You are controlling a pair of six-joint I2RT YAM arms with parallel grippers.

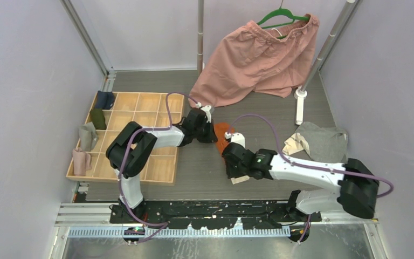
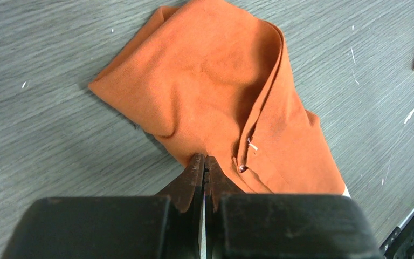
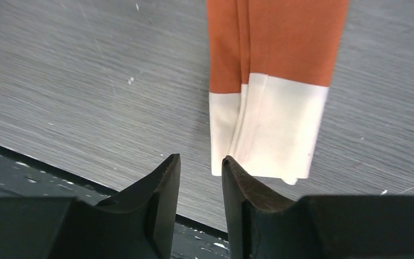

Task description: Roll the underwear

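Orange underwear [image 2: 205,81] with a cream waistband [image 3: 280,124] lies on the grey table, its long sides folded inward, seen in both wrist views. My left gripper is shut at the near edge of the orange fabric, with no cloth visible between its fingers. My right gripper is part open above the table by the cream end, its fingertips apart with nothing seen between them. In the top view both arms partly hide the garment.
A wooden divided box [image 1: 122,102] with rolled clothes stands left. Pink shorts [image 1: 248,65] hang at the back. Grey and cream cloths [image 1: 323,143] lie right. Bare table lies between these.
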